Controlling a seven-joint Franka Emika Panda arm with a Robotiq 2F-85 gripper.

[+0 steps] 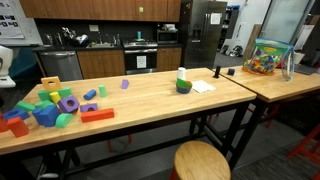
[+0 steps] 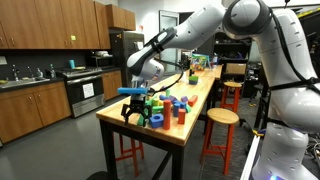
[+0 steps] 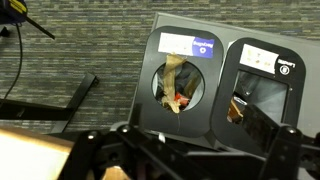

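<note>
My gripper stands open in the wrist view, its dark fingers wide apart with nothing visible between them. Below it are the floor and two dark bin openings, a round one [image 3: 180, 84] and a squarer one [image 3: 262, 95]. In exterior view 2 the black gripper [image 2: 138, 117] hangs at the table's end, near the blocks. Coloured blocks crowd that end: a long red block [image 1: 98, 115], a purple ring [image 1: 69, 104], a blue block [image 1: 46, 117] and an orange piece [image 1: 50, 84]. The gripper itself is hard to make out in exterior view 1.
A dark green bowl [image 1: 184, 87] and a white container [image 1: 181, 73] stand farther along the table [image 1: 150, 98], by white paper [image 1: 203, 86]. A wooden stool [image 1: 201, 160] is in front. The table's middle is mostly clear.
</note>
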